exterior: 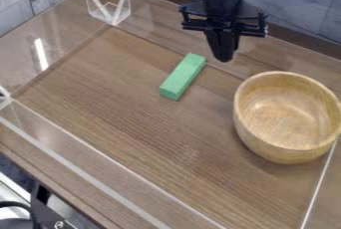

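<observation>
The black gripper [221, 44] is at the top centre of the camera view, above the back of the table, with nothing visible between its fingers; it looks shut. A green block [181, 77] lies on the table just left of centre, below and left of the gripper. A large round wooden bowl [282, 141] sits at the right, apart from the block.
The wooden table [127, 153] is clear across its left and front parts. A clear bracket-like object [110, 4] stands at the back left. Dark cables lie at the lower left edge.
</observation>
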